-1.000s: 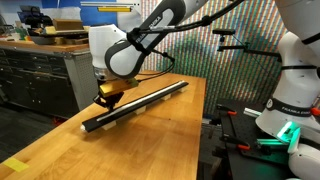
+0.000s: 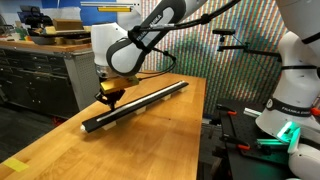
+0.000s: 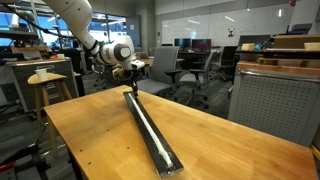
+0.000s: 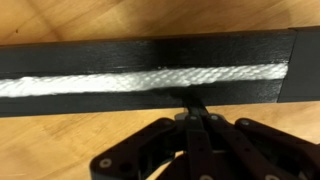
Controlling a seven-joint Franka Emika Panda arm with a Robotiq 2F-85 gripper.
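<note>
A long black board (image 2: 140, 107) lies on the wooden table, with a white braided rope (image 3: 150, 127) running lengthwise along its middle. In the wrist view the rope (image 4: 150, 79) lies fairly straight and ends close to a joint near the right end of the board (image 4: 230, 92). My gripper is shut over the board's lower strip, just beside the rope; nothing shows between its fingers. From outside, the gripper (image 2: 111, 104) is low over the board's left part. Whether its tips touch the board cannot be told.
Bare wooden table (image 3: 225, 135) surrounds the board, with wide clear room on both long sides. A wooden stool (image 3: 42, 88) stands beyond the table's left edge. Office chairs (image 3: 195, 82) and a grey cabinet (image 3: 272, 103) are behind the table.
</note>
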